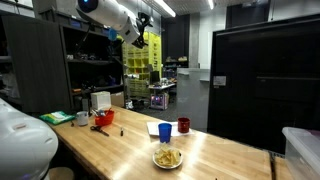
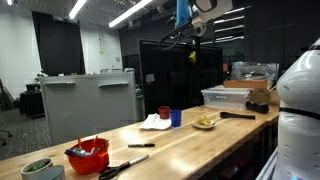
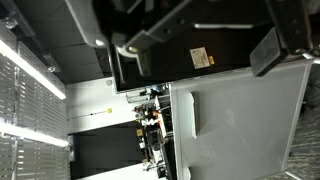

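High above the table, my gripper (image 1: 140, 30) hangs at the end of the raised white arm. In the wrist view the dark fingers (image 3: 267, 53) stand well apart, with nothing held between them. On the wooden table (image 1: 215, 158) a blue cup (image 1: 165, 132) stands close to a red mug (image 1: 183, 125). A white plate (image 1: 167, 167) holds yellowish food (image 1: 167, 156), nearer the front. Toward the other end sits a red container (image 2: 88, 157) with several items in it.
A white cloth or paper (image 2: 156, 122) lies near the cups. Scissors (image 2: 124, 168) and a dark object (image 2: 142, 145) lie near the red container. A clear bin (image 2: 228, 97) stands at the far end.
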